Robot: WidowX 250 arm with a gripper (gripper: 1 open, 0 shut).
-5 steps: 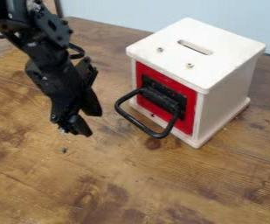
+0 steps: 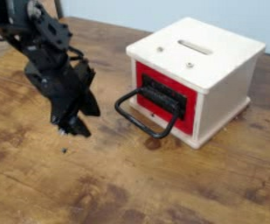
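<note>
A black robot gripper (image 2: 76,112) hangs low over the wooden tabletop at the left, pointing down, a little left of a white box (image 2: 218,87). The box has a slot in its top and a red front panel (image 2: 186,124) with a dark insert and a black loop handle (image 2: 125,112) sticking out toward the lower left. The gripper is apart from the handle. Its fingers are dark and slightly blurred, so I cannot tell whether it is open or shut.
The wooden table (image 2: 125,192) is clear in front and to the right of the box. A pale wall runs along the back.
The gripper and arm have shifted very slightly to the left. The box and its handle have not visibly changed.
</note>
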